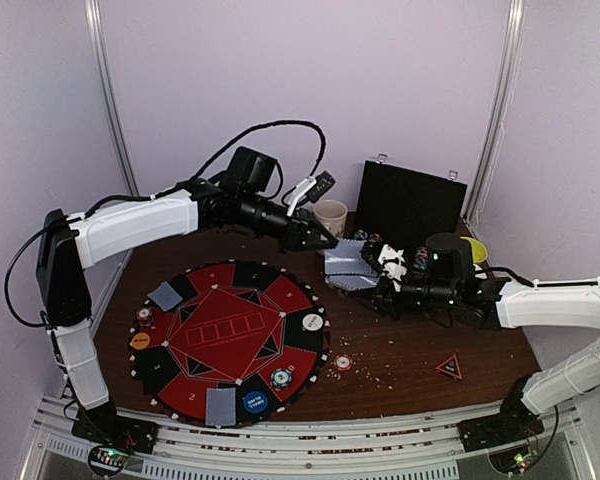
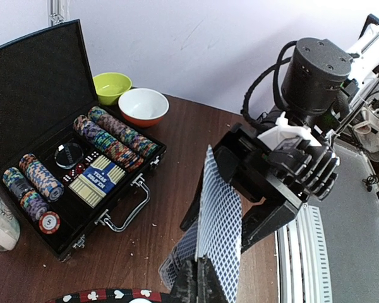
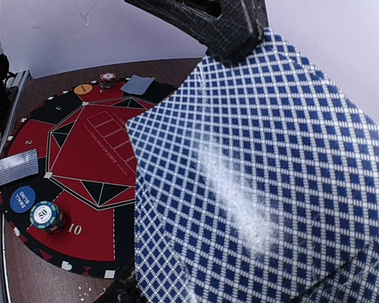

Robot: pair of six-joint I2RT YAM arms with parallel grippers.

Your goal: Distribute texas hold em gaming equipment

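Blue-and-white checked playing cards hang above the table between my two grippers. My right gripper is shut on them; in the right wrist view they cover much of the picture below one dark finger. In the left wrist view the cards stand nearly edge-on and spread into two leaves. My left gripper is shut there, its tips meeting at the cards' near edge. Two card piles, one at the front and one at the back left, lie on the round red-and-black poker mat.
Behind the right arm stands an open black case with chips, dice and card decks. A white mug and bowls are at the back. Chip stacks and blind buttons sit on the mat; a triangular marker lies front right.
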